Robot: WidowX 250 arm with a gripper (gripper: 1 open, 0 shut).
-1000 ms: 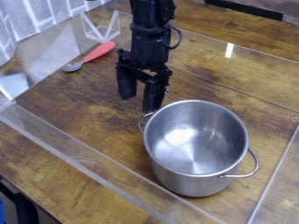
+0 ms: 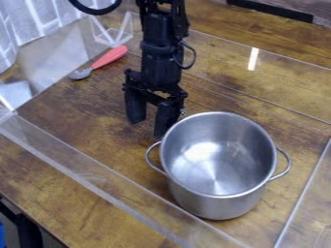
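Observation:
The black gripper (image 2: 153, 114) hangs low over the wooden surface at upper middle, its fingers pointing down, spread apart. A large steel pot (image 2: 218, 165) with two side handles stands at lower right, just right of and in front of the gripper. The right fingertip is close to the pot's left rim near the back; whether they touch I cannot tell. No object shows between the fingers.
A spoon with a red handle (image 2: 108, 59) lies at upper left. Clear low walls border the wooden work surface (image 2: 72, 136). Open wood lies left of the gripper and behind the pot to the right.
Over the last second the gripper has shifted a little left, and the pot has turned slightly and moved a little rightward. The spoon has stayed put.

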